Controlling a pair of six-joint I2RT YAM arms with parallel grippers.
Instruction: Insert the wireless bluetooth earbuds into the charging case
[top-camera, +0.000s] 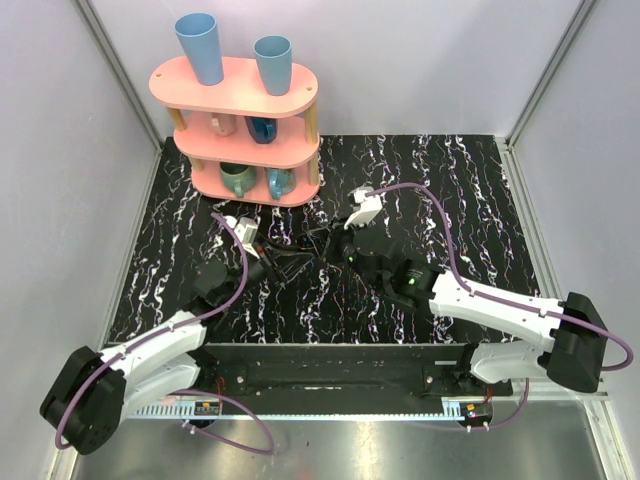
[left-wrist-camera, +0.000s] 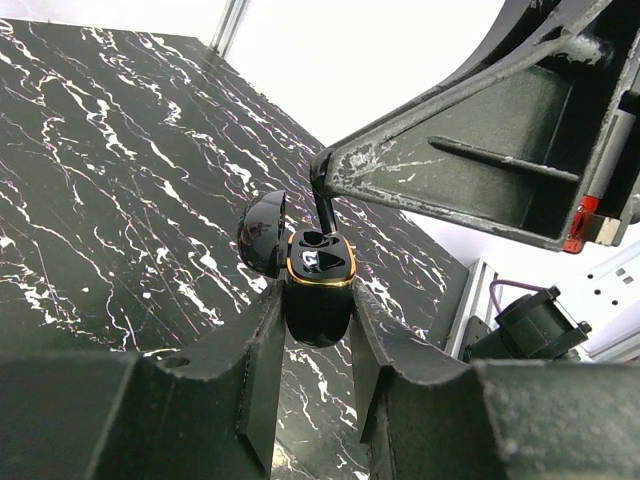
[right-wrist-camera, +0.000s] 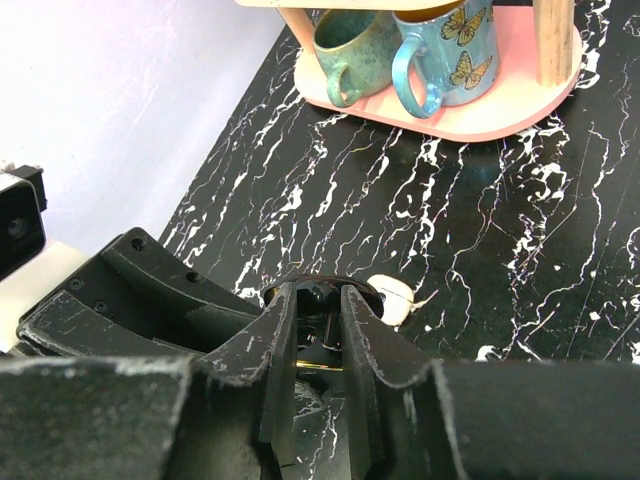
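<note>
The black earbud case (left-wrist-camera: 318, 300), gold-rimmed with its lid (left-wrist-camera: 260, 232) flipped up, is gripped by my left gripper over the middle of the counter. My right gripper is shut on a black earbud and reaches in at the case; in the left wrist view the earbud's dark stem (left-wrist-camera: 324, 210) stands just above the case's top. Whether it is seated in a slot cannot be told. Both grippers meet left of centre in the top view (top-camera: 300, 250).
A pink three-tier shelf (top-camera: 235, 92) with cups and mugs stands at the back left. A small white object (right-wrist-camera: 392, 296) shows behind the case in the right wrist view. The counter's right side (top-camera: 480, 210) is clear.
</note>
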